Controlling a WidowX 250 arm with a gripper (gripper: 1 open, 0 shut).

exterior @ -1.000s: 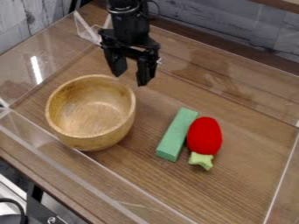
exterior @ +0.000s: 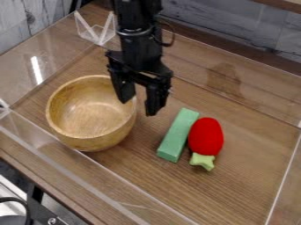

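My gripper [exterior: 139, 95], a black two-fingered arm end, hangs open over the upper right rim area of a beige oval bowl [exterior: 88, 119], one finger at the bowl's edge, the other to its right. To the lower right lie a green bar-like item [exterior: 178, 134], a red rounded object [exterior: 206, 134] and a small pale-green piece [exterior: 201, 161] below it. Whether the fingertips touch anything is unclear.
The wooden table [exterior: 235, 61] is largely clear at the upper right and along the bottom. A cable [exterior: 12, 202] lies at the lower left, and a clear plastic item sits near the upper left edge.
My gripper has moved toward the camera, down the frame from the back of the table to beside the bowl. The bowl and the other objects stay put.
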